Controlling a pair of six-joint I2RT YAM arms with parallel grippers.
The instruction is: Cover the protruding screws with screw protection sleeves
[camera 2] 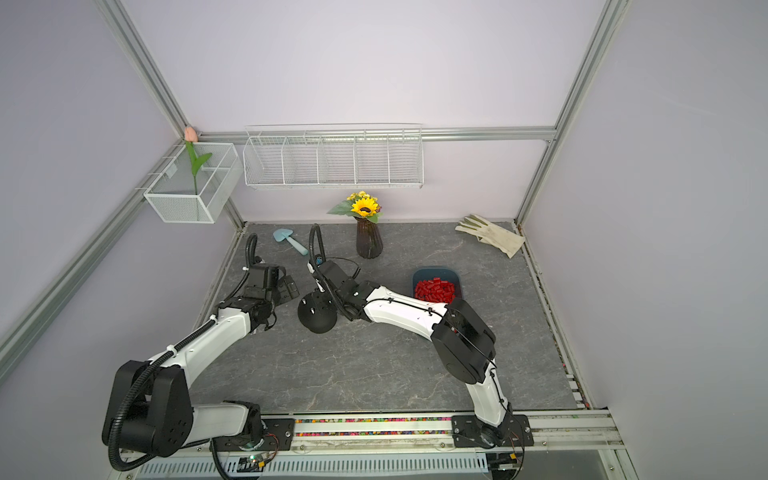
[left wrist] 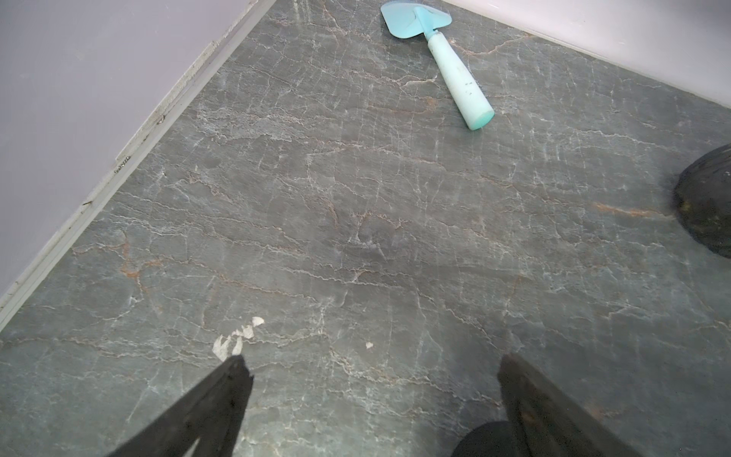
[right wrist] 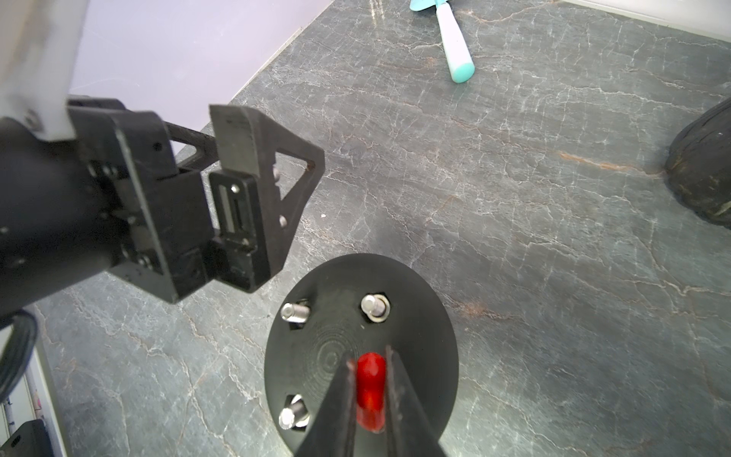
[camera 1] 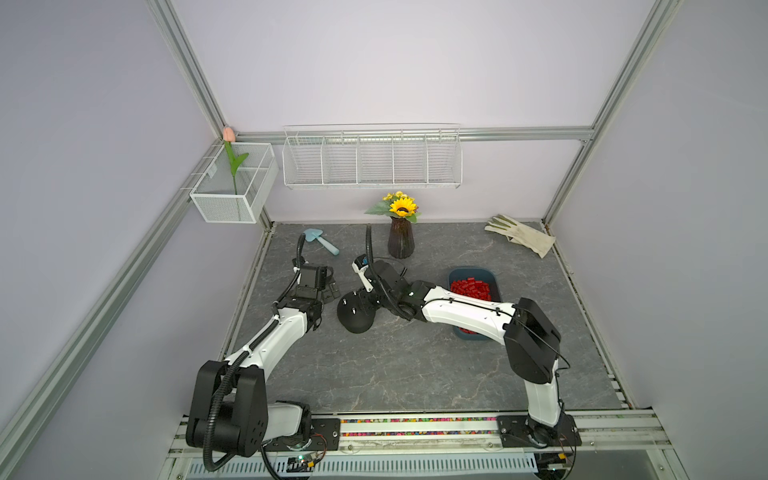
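Observation:
In the right wrist view a round black base (right wrist: pixel 335 335) carries three bare silver screws, among them the upper right screw (right wrist: pixel 374 307), the upper left screw (right wrist: pixel 295 312) and the lower left screw (right wrist: pixel 294 413). My right gripper is shut on a red sleeve (right wrist: pixel 371 381) over the base's lower right part. Whether a screw stands inside or under that sleeve is hidden. To the left of the base, my left gripper is open above bare table, its fingers (left wrist: pixel 221 392) wide apart and nothing between them.
Red sleeves (camera 1: pixel 472 289) fill a dark blue bin (camera 1: pixel 493 276) to the right, partly behind the right arm. A flower vase (camera 1: pixel 401 238), a blue trowel (camera 1: pixel 321 240) and a glove (camera 1: pixel 521 233) lie farther back. The front of the table is clear.

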